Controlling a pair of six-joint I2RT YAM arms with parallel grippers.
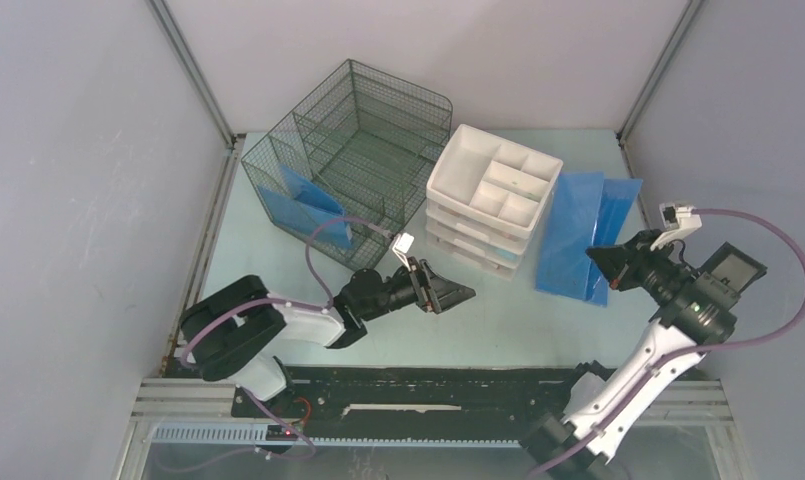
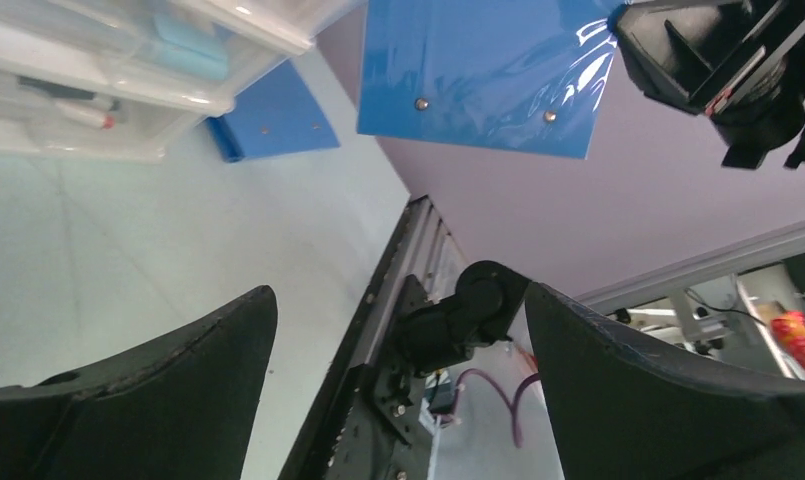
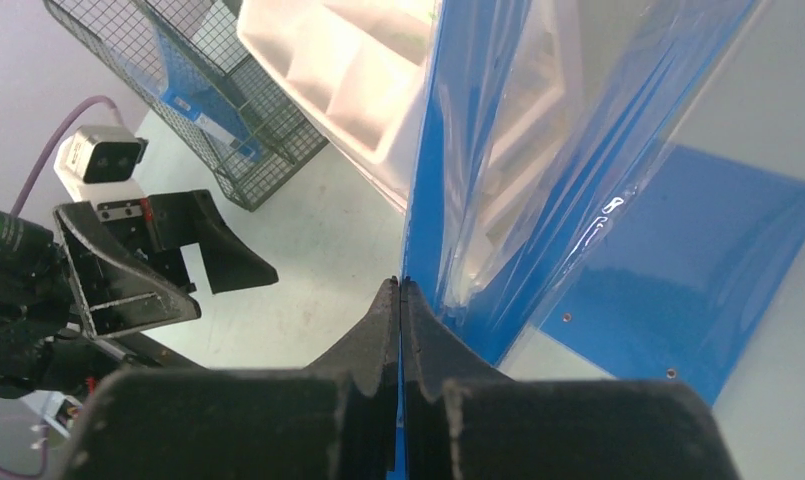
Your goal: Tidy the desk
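My right gripper (image 1: 599, 258) is shut on a blue folder (image 1: 568, 235), seen edge-on at its fingertips in the right wrist view (image 3: 440, 150) and hanging raised in the left wrist view (image 2: 478, 70). Another blue folder (image 3: 698, 250) lies flat beneath it on the desk. My left gripper (image 1: 448, 294) stands open and empty over the desk in front of the white drawer organizer (image 1: 456, 180). A wire basket (image 1: 378, 150) at back left holds blue folders (image 1: 303, 212) in its front compartment.
The desk (image 1: 498, 330) is otherwise clear in front of the organizer and right of the left arm. The organizer's clear drawers hold small items, seen in the left wrist view. Walls border the desk left, right and behind.
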